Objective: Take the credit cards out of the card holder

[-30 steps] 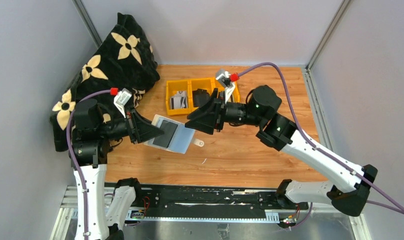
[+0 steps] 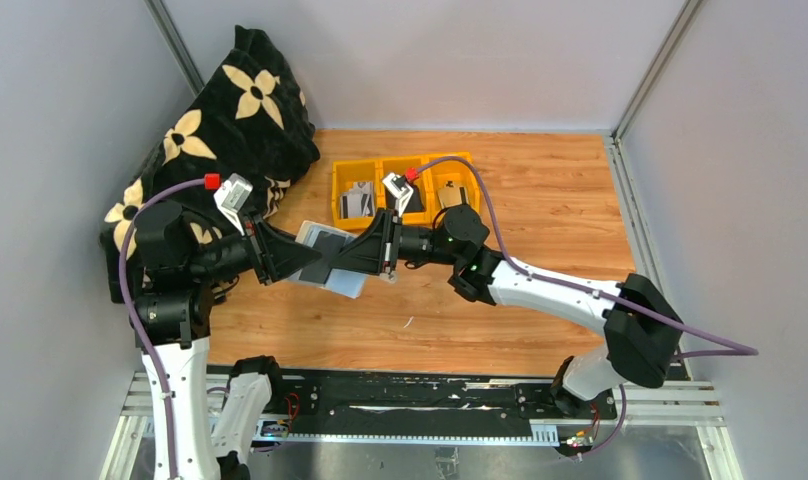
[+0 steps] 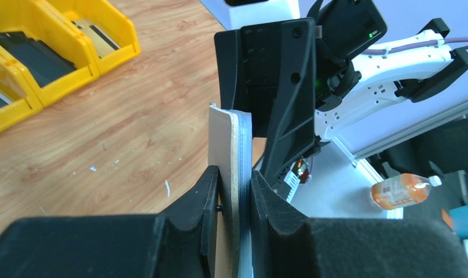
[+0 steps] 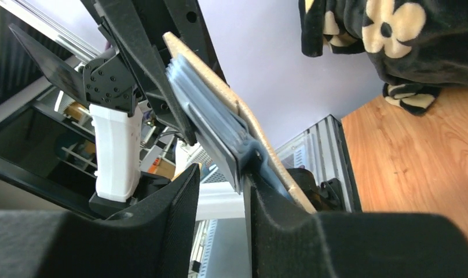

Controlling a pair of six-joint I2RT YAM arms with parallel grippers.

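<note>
The card holder (image 2: 335,280), pale-edged with blue sleeves and a dark grey panel, is held mid-air between the grippers. My left gripper is shut on its edge, which stands upright in the left wrist view. My right gripper is at the other end, its fingertips against a grey card-like layer (image 4: 214,145) at the blue sleeves; whether they grip it is unclear. In the top view the right fingertips overlap the holder's dark panel.
Yellow bins (image 2: 352,166) with cards and dark items stand at the back of the wooden table (image 2: 540,220). A black floral cushion (image 2: 220,120) fills the back left. The table's front middle is mostly clear.
My right arm has moved left and in onto the card holder from the upper right. My left gripper, holding the holder, has shifted slightly left.
</note>
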